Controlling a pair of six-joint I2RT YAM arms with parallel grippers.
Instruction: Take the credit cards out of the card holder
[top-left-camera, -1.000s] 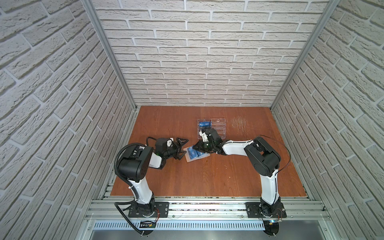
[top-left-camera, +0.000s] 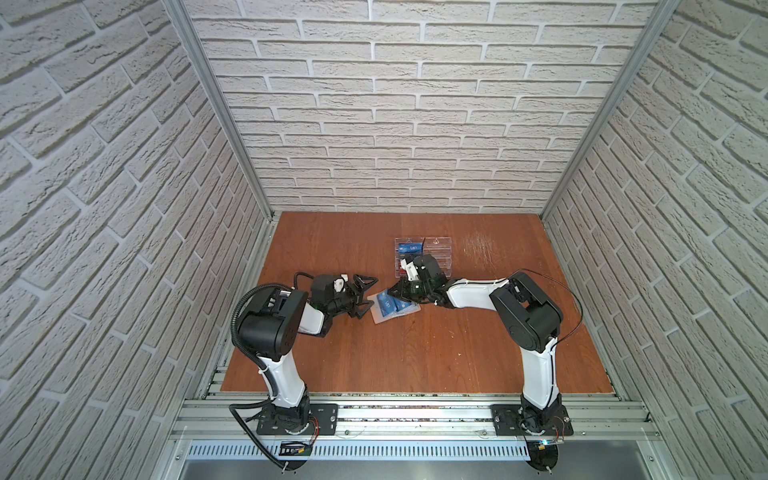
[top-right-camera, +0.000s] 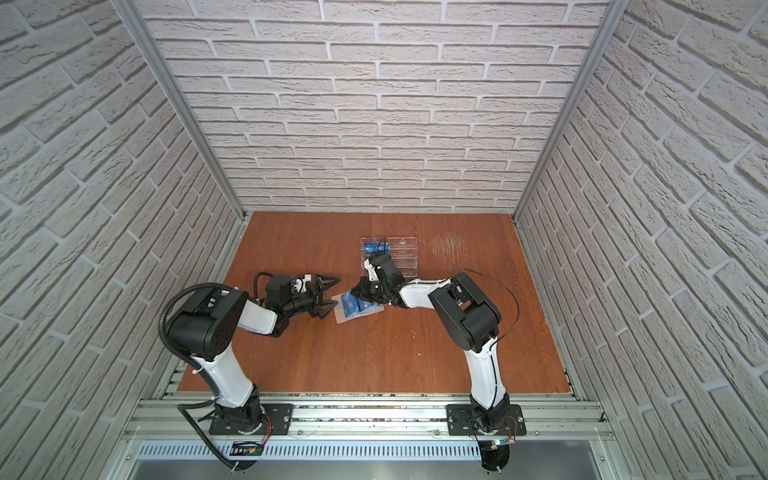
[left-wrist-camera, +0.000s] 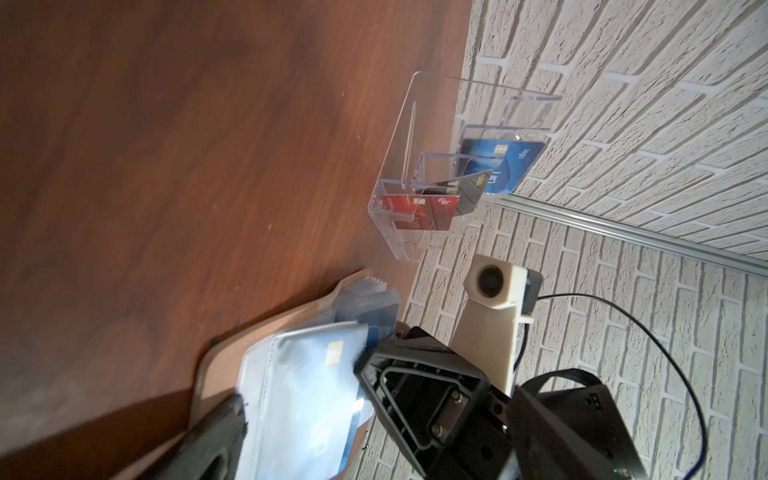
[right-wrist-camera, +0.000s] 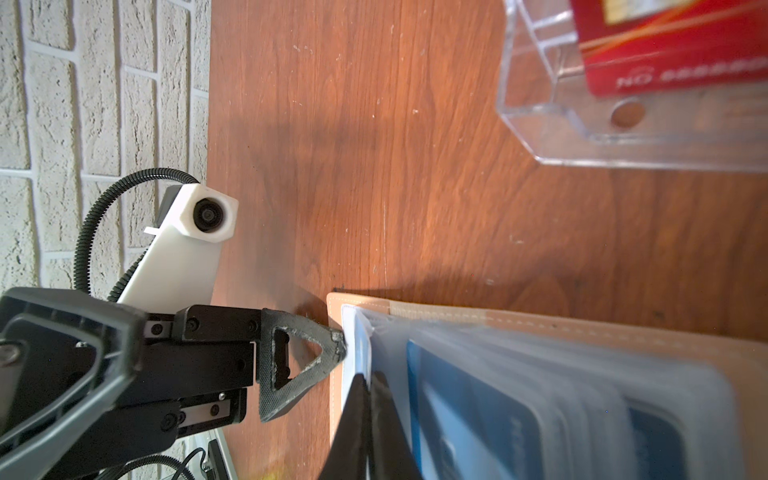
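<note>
The card holder (right-wrist-camera: 720, 348), a tan case with clear sleeves, lies open on the table. Blue cards (left-wrist-camera: 308, 408) show through its sleeves in the left wrist view. My right gripper is shut above the holder's left part, and the upturned edge of a clear sleeve (right-wrist-camera: 357, 344) runs to its fingertips. Whether that edge is pinched between them is hard to tell. At the holder's left side, my left gripper (top-left-camera: 371, 296) stands open, nothing between its fingers; one fingertip (right-wrist-camera: 337, 344) is close to the holder's edge.
Behind the holder stands a clear card rack (left-wrist-camera: 412, 144) bearing a red card (left-wrist-camera: 420, 210), a dark card (left-wrist-camera: 473, 192) and a blue card (left-wrist-camera: 502, 160). My right arm passes just in front of it. The table's front and far left are bare.
My right gripper has shifted slightly to the right and toward the rack. The holder's left edge has slid a touch to the right. My left arm has shifted slightly to the right.
</note>
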